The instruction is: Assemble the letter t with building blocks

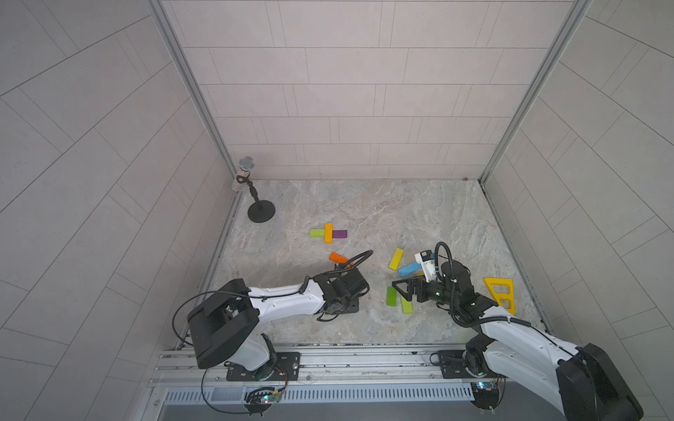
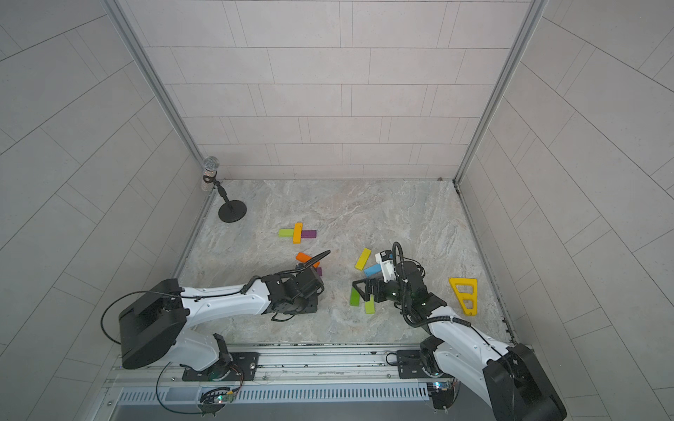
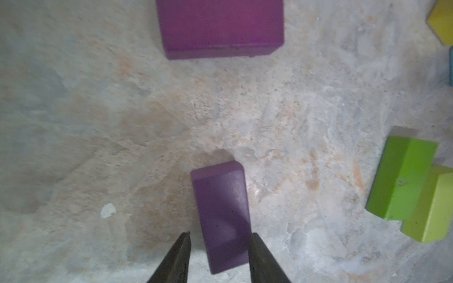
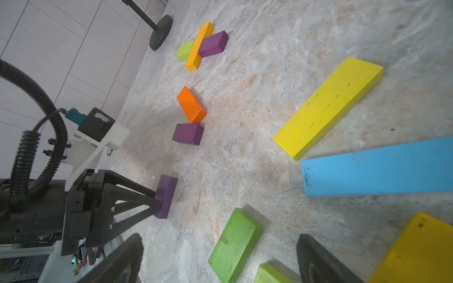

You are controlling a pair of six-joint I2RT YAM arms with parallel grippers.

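Note:
On the floor at the back left, an orange-yellow block [image 1: 328, 233] stands between a lime block [image 1: 316, 233] and a purple block [image 1: 339, 234], making a cross. A dark purple block [image 3: 221, 217] lies between the parted fingers of my left gripper. A gap shows at the left finger [image 3: 181, 254]; the right finger [image 3: 257, 250] is close to the block's edge. From above, the left arm hides this spot. My right gripper is open above the green block [image 4: 236, 245], holding nothing.
An orange block [image 4: 191, 104] and another purple block [image 4: 188, 134] lie short of the cross. Yellow [image 4: 330, 106] and blue [image 4: 377, 167] blocks lie by the right gripper, with a yellow triangular frame [image 1: 500, 293] far right. A black stand [image 1: 261, 210] is back left.

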